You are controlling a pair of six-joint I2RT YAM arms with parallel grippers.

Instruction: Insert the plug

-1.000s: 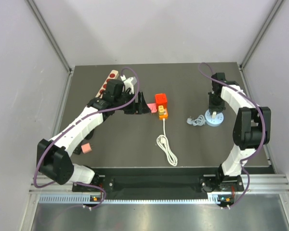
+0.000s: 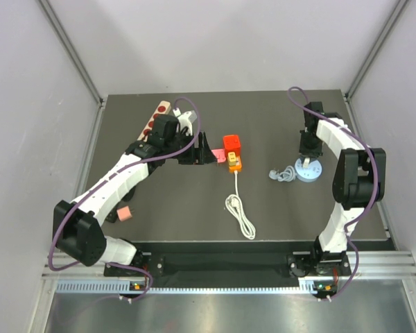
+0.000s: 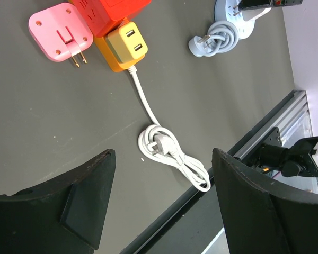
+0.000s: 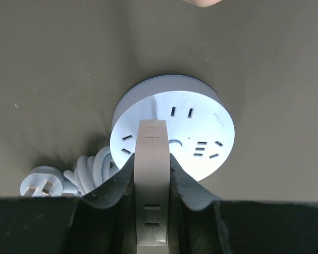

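A round white socket [image 4: 193, 124] with several slots in its face lies at the right of the table. My right gripper [image 2: 308, 155] is over it, shut on a pale plug [image 4: 152, 174] that covers part of the socket face in the right wrist view. Seen from the left wrist, metal prongs stick out of the white plug [image 3: 249, 12], close by the socket [image 3: 226, 11]; whether they touch it, I cannot tell. My left gripper stands open, its fingers well apart with nothing between them, above the middle of the table.
The socket's coiled grey cord [image 2: 286, 174] lies left of it. Centrally sit a red block [image 2: 231, 144], a yellow plug [image 3: 128, 42] on an orange socket with a coiled white cord [image 2: 240, 215], and a pink plug [image 3: 61, 32]. The front right of the table is clear.
My right gripper and its plug have shifted slightly left over the socket. The left arm and the other objects have stayed put.
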